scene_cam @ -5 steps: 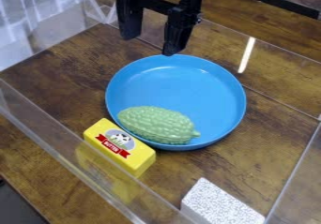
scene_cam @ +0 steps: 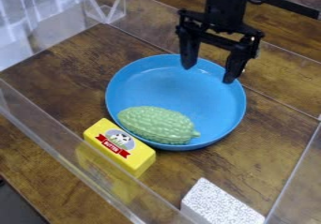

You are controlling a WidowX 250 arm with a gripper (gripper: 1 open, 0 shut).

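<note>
My black gripper (scene_cam: 212, 52) hangs open over the back right part of a blue plate (scene_cam: 175, 85), its two fingers spread with nothing seen between them. A pale green bumpy vegetable, like a bitter melon (scene_cam: 157, 124), lies in the front left of the plate.
A yellow box (scene_cam: 119, 147) with a cartoon face sits front left of the plate. A white speckled block (scene_cam: 221, 205) lies at the bottom right. Clear walls edge the wooden surface (scene_cam: 56, 87), which is bare to the left and right of the plate.
My gripper has moved right and lower, from above the plate's back left to its back right. The plate, vegetable, box and block are unmoved.
</note>
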